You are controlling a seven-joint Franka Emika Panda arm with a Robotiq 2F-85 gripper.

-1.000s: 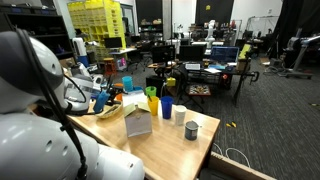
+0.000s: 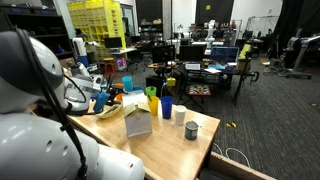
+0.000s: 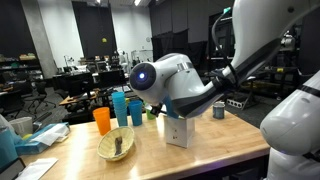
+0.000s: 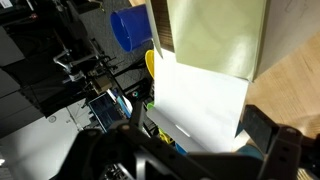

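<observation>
In the wrist view my gripper shows its two dark fingers set well apart, so it looks open. Past the gap lies a broad white panel (image 4: 203,93), and a pale greenish box face (image 4: 215,35) runs along the top. A white box (image 2: 138,122) stands on the wooden table in the first exterior view. The second exterior view has the same box (image 3: 180,132) close to the arm's wrist. My fingertips cannot be made out clearly in either exterior view. Whether they touch the box, I cannot tell.
A woven basket (image 3: 117,144) and an orange cup (image 3: 102,121) sit on one side. Beyond the box are a yellow cup (image 2: 153,104), a blue cup (image 2: 167,106), a white cup (image 2: 179,117) and a grey can (image 2: 191,131). Bare tabletop (image 2: 172,155) lies nearest the camera.
</observation>
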